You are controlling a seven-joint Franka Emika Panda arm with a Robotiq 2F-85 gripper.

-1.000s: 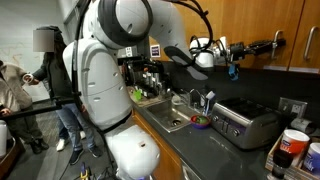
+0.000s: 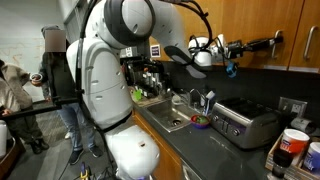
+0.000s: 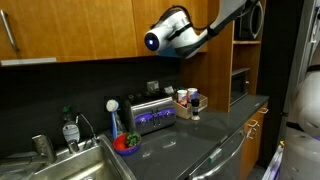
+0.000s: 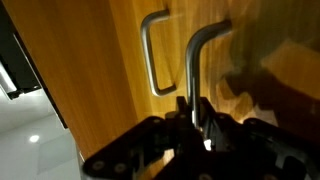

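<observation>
My gripper is shut on a metal cabinet handle (image 4: 196,65), which runs between its fingers in the wrist view. That handle is fixed to a wooden upper cabinet door (image 2: 260,22) that looks flush with its neighbours. In exterior view 1 the arm reaches along the cabinet fronts, with the gripper at the handle on the right. The second exterior view shows the white and black arm (image 3: 176,27) in front of the upper cabinets, but its fingers cannot be made out there.
A second handle (image 4: 150,52) is close beside the held one. Below, the counter carries a silver toaster (image 2: 245,122), a red bowl (image 3: 126,145) and a box of canisters. A sink (image 3: 75,165) lies to the left. The counter's middle is clear.
The arm has shifted slightly, its forearm a little higher than a second ago, while the gripper stays at the handle. A person in the left background has moved a little to the right.
</observation>
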